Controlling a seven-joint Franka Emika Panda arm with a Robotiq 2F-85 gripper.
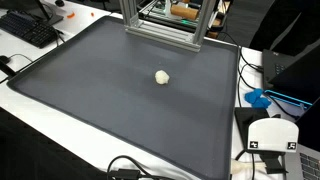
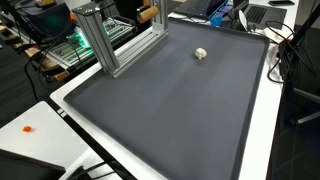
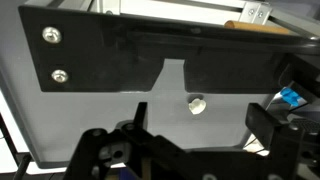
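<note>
A small cream-white lump rests on the grey board in exterior view 1, right of centre and towards the far side. The same lump appears near the upper right part of the board in exterior view 2. In the wrist view my gripper is open, its dark fingers wide apart. The lump shows between and beyond them, apart from both, with bare board around it. Neither exterior view shows the gripper.
A metal frame stands at the board's far edge, with a wooden-coloured cylinder on it. Bright blue material lies right of the board, near a laptop. A black bolted plate crosses the wrist view. Most of the grey board is clear.
</note>
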